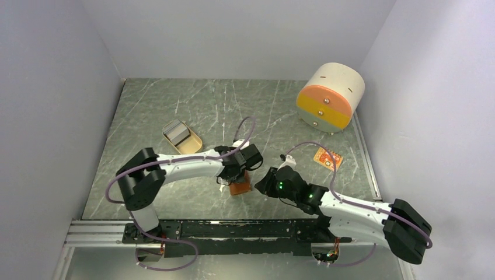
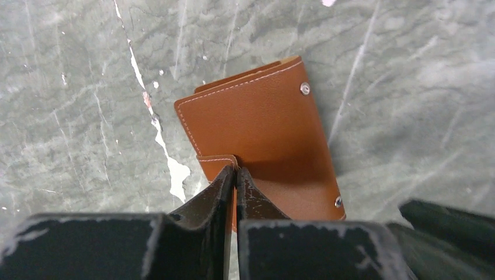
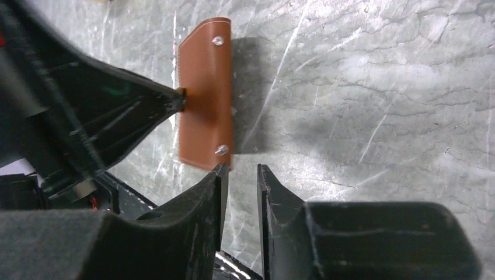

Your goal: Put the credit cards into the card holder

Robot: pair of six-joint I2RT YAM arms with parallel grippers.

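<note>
The brown leather card holder is near the table's front middle, with a shadow on its right in the right wrist view. My left gripper is shut on the edge of its stitched flap. From the right wrist view, the left fingertips (image 3: 180,100) meet the holder's left side. My right gripper stands partly open just right of the holder, a narrow empty gap between its fingers. No credit card shows clearly as such; inside the holder is hidden.
A tan tray (image 1: 196,144) with a grey stack (image 1: 177,133) lies at the left. An orange printed card (image 1: 328,158) lies flat on the right. The rounded drawer box (image 1: 333,93) stands at the back right. The table's middle back is clear.
</note>
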